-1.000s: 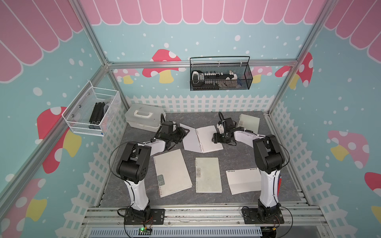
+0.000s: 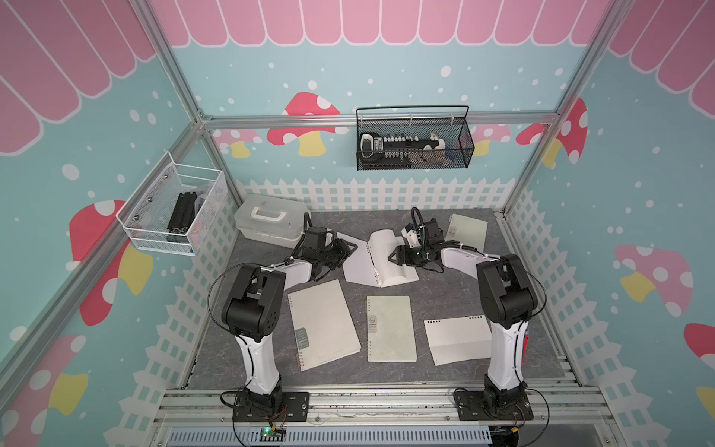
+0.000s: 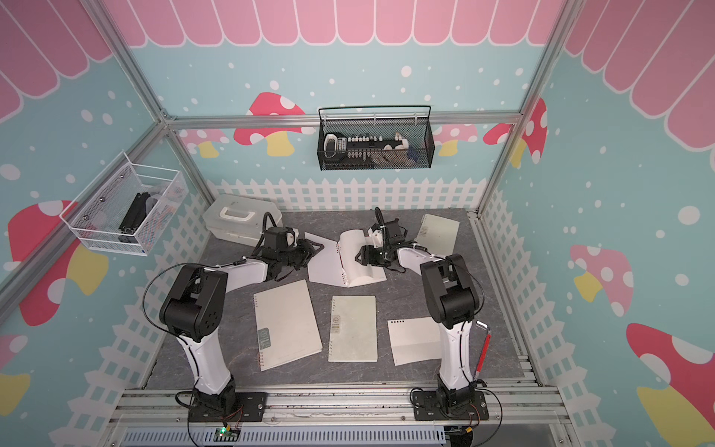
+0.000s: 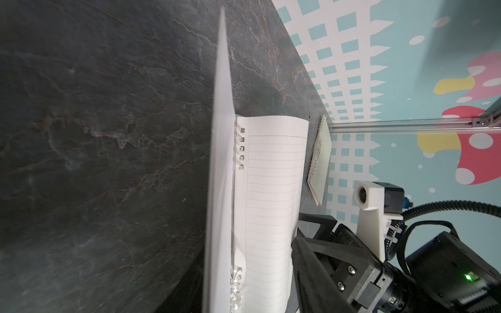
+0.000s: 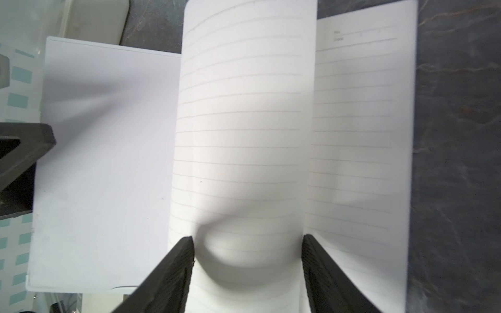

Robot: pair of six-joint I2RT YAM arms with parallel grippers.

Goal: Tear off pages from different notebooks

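An open spiral notebook lies between the arms at the back, its lined page (image 2: 385, 255) bowed upward and its plain cover (image 2: 360, 262) on the left side. My left gripper is part open around the cover (image 4: 221, 156), which rises between its dark, blurred fingers (image 4: 315, 274). On the other side, my right gripper is open, with the curled page (image 5: 245, 130) bulging between its fingers. Beneath the curl another lined sheet (image 5: 360, 146) shows flat. Clear binding rings (image 4: 240, 151) run along the notebook's spine.
Along the front lie a large cream notebook (image 2: 324, 325), a green notebook (image 2: 390, 327) and a loose punched sheet (image 2: 455, 339). Behind the right arm is another pale notebook (image 2: 467, 231). A grey box (image 2: 272, 219) stands back left; a red-handled tool (image 3: 482, 354) lies right.
My right gripper has moved slightly left over the notebook, and the right page has gone from flat to arched, its top edge curling up. The left arm has barely moved.
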